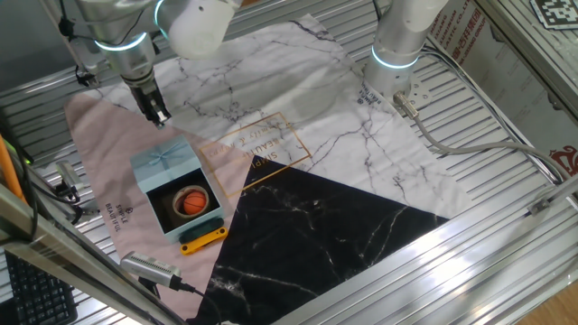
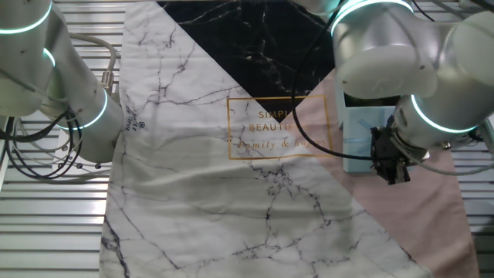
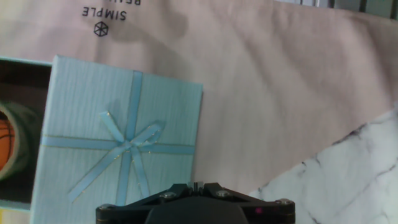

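A light blue gift box [image 1: 187,224] rests on the pink part of the cloth. Its lid [image 1: 167,162], tied with a ribbon bow [image 3: 127,145], lies at the end nearer the arm. The other end is uncovered and dark inside, holding a brown ring-shaped roll [image 1: 179,197] with a small orange basketball [image 1: 194,201] inside it. My gripper [image 1: 162,121] hangs near the lid's outer edge, pointing down. In the wrist view the fingertips of the gripper meet, with nothing showing between them. In exterior view 2, the gripper [image 2: 401,179] partly blocks the lid [image 2: 367,143].
A yellow tool [image 1: 203,241] lies against the box's front side. A camera-like device [image 1: 152,269] with a cable stands nearby at the lower left. My arm's base [image 1: 390,77] stands at the far right. The white marble and black parts of the cloth [image 1: 307,235] are clear.
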